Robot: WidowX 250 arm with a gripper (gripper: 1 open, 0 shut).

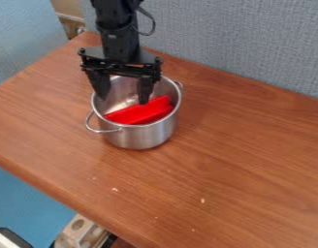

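Note:
A steel pot (139, 137) with two loop handles stands on the wooden table near its back left. Inside lies a red elongated object (141, 111). My black gripper (123, 93) hangs over the pot from above, open, its fingers apart at the pot's mouth above the red object, with nothing seen between them.
The table (233, 174) is bare to the right and in front of the pot. A grey wall (239, 44) stands behind it. A blue surface lies beyond the left edge, with a light wooden piece low at the left front.

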